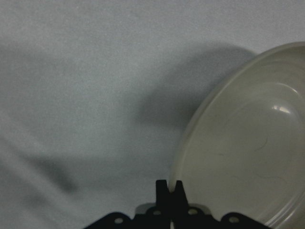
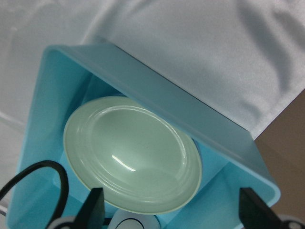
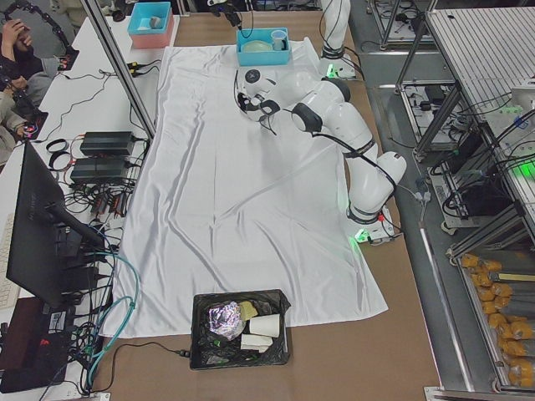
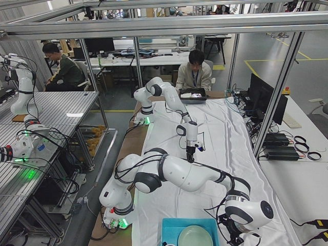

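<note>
In the left wrist view, my left gripper is shut on the rim of a pale oval dish point(image 1: 252, 138), with white cloth beneath. My left gripper point(image 4: 190, 156) is over the middle of the cloth in the right camera view; the dish is not clear there. My right gripper stands open above a light-blue bin point(image 2: 35, 119). Inside the bin lie a pale green oval dish point(image 2: 128, 152) and a white round-topped item point(image 2: 131, 224), partly hidden, with a black cable nearby.
The white cloth point(image 3: 226, 200) is largely clear. A black crate point(image 3: 197, 334) with wrapped items and white blocks stands at its near end. A monitor point(image 3: 33, 234) and cables line the left side. An aluminium-framed bench point(image 3: 468, 67) stands to the right.
</note>
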